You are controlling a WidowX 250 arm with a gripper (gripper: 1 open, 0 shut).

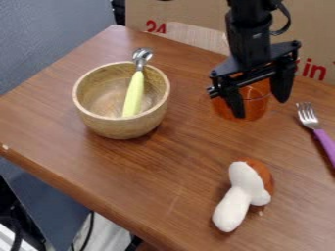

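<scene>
My black gripper (257, 93) is over an orange round object (238, 111) at the back right of the table, its two fingers spread open, the left one across the object and the right one past its right edge. A wooden bowl (98, 102) to the left holds a spoon-like utensil with a pale yellow handle (133, 93). A white and orange mushroom-shaped object (238, 201) lies at the front right.
A fork with a purple handle (324, 144) lies at the right edge. A cardboard box (194, 29) stands behind the table (118, 186). The middle and front left of the tabletop are clear.
</scene>
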